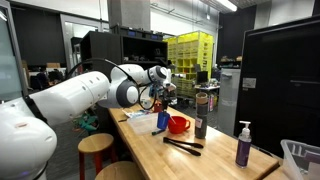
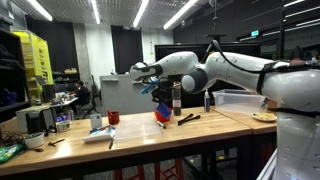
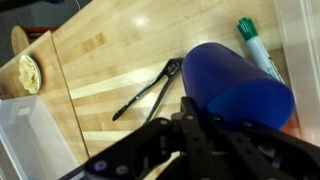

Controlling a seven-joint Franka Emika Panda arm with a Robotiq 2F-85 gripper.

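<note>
A blue cup point(image 1: 162, 120) is raised above the wooden table, with my gripper shut on its rim. In the wrist view the cup point(image 3: 238, 82) fills the right middle, and it hides part of the table beneath. Close to the right of it in exterior view 1 is a red bowl point(image 1: 179, 125). A dark-handled plier-like tool point(image 3: 150, 90) rests on the wood beside the cup in the wrist view.
A green and white marker point(image 3: 258, 45) lies near the cup. A dark canister point(image 1: 201, 122) and a pump bottle point(image 1: 244, 146) stand farther along the table. A clear bin point(image 1: 301, 158) is at its right end, while the front middle is bare.
</note>
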